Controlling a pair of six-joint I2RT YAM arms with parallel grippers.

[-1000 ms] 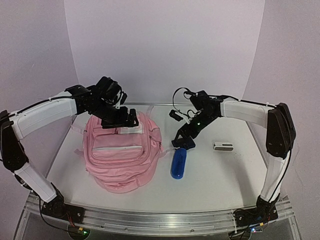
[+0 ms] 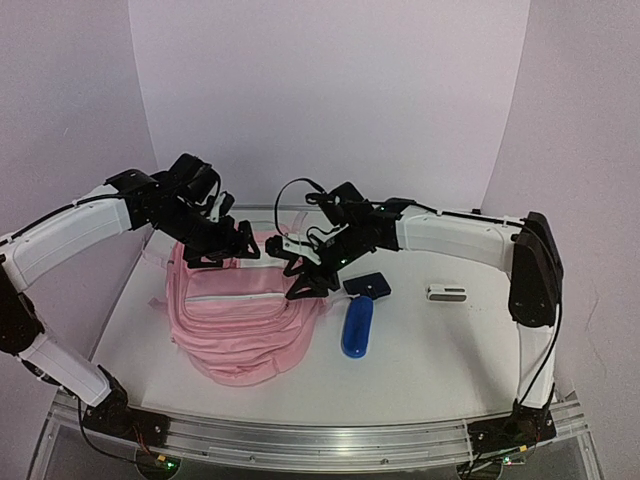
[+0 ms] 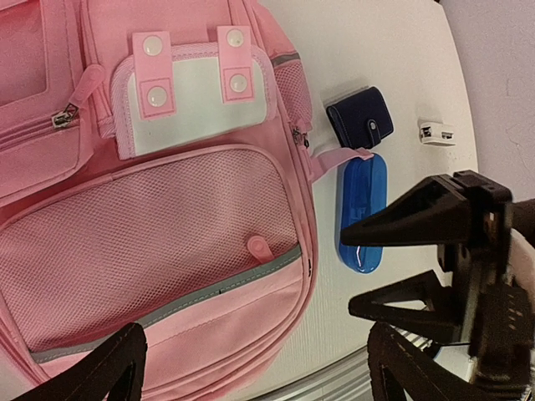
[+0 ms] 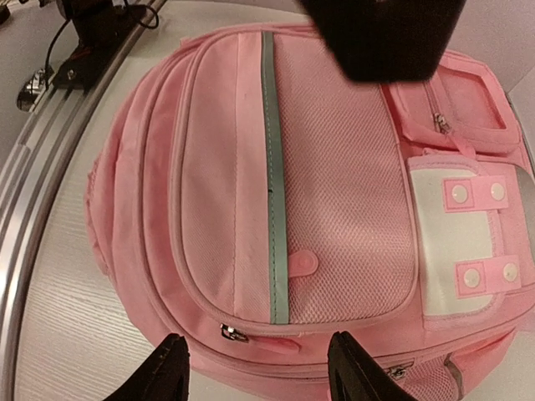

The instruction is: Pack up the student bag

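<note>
The pink bag [image 2: 240,340] lies flat on the left of the white table, its front up. In the right wrist view, a zip slider with its pink pull [image 4: 276,342] is on the bag's side edge. Over the bag's upper part hangs my left gripper [image 2: 222,258], open and empty. My right gripper [image 2: 293,282] is above the bag's right edge, its fingers [image 3: 401,215] apart with nothing between them. To the right of the bag lie a blue case [image 2: 357,328], a dark wallet [image 2: 368,285] and a small white item [image 2: 446,293].
A pink strap [image 3: 334,160] reaches from the bag's side to the blue case. The two grippers are close together over the bag. The table's [image 2: 440,370] right front is clear, and a metal rail [image 2: 310,438] runs along its front.
My right gripper has moved left from near the wallet to above the bag's right edge. The left gripper has drawn slightly left. The bag and loose items stay where they were.
</note>
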